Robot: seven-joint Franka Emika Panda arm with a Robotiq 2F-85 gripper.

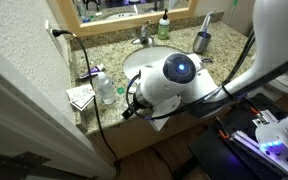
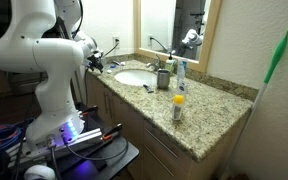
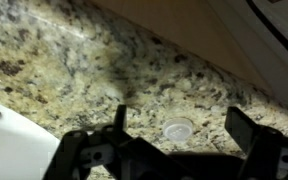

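My gripper stands open low over the speckled counter, its two dark fingers apart at the bottom of the wrist view. Between and beyond them lies a small pale round piece, like a cap or disc, not gripped. From exterior view 1, the gripper is at the counter's front edge, left of the sink. A small green item lies just behind it. In exterior view 2 the gripper is too small and far off to make out its fingers.
A clear bottle and white papers stand left of the gripper. A green soap bottle is behind the sink. Toward the right are a metal cup and, in exterior view 2, a yellow-capped bottle.
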